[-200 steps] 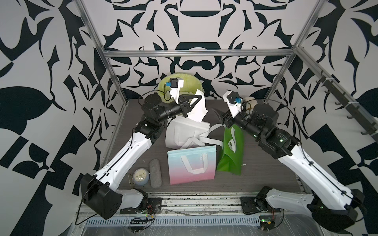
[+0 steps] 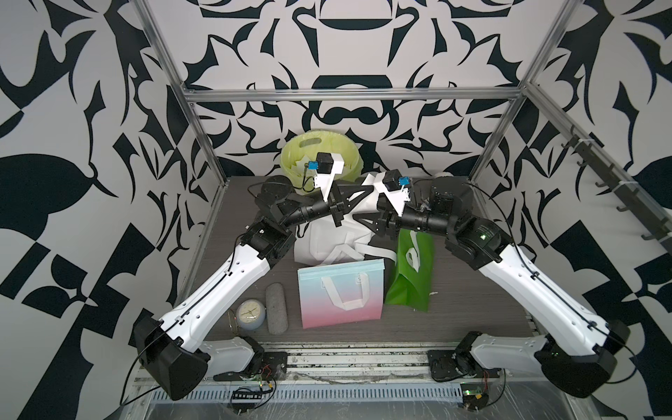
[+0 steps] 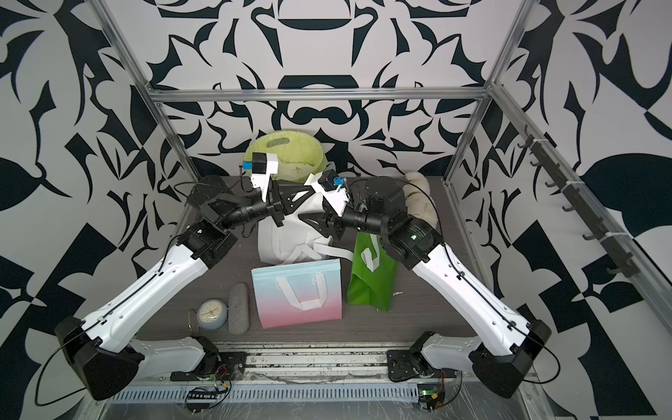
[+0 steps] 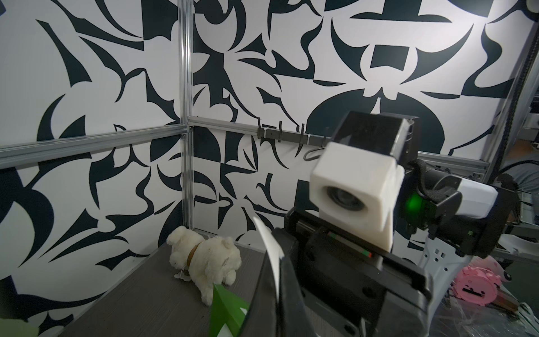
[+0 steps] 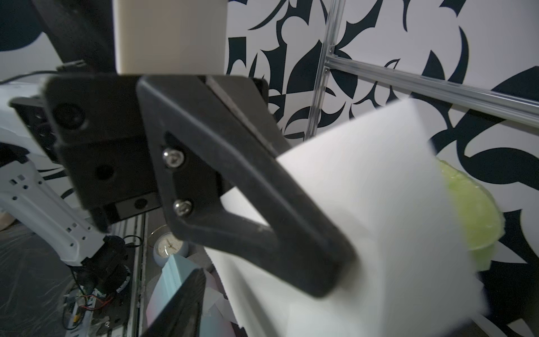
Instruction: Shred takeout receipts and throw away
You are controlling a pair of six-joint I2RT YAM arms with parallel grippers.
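Observation:
A white paper receipt (image 5: 393, 185) hangs between my two arms, close to upright. My left gripper (image 2: 368, 187) is shut on it; in the left wrist view only the thin edge of the paper (image 4: 272, 247) shows at the fingertips. Coming in from the right, my right gripper (image 2: 358, 215) is part open at the same sheet. A finger of my left gripper lies across the paper's face, one of my right gripper's stands apart at the lower left. A yellow-green basket (image 2: 308, 141) stands behind the arms at the back.
Below the arms lie a white bag (image 2: 318, 241), a pink-and-blue bag (image 2: 341, 311) and a green bag (image 2: 409, 280). A clock (image 2: 250, 314) and grey case (image 2: 276, 308) stand front left. A plush toy (image 4: 210, 255) sits at the back right.
My right gripper has moved left and up to the paper. The left gripper has shifted slightly right with the paper still in it.

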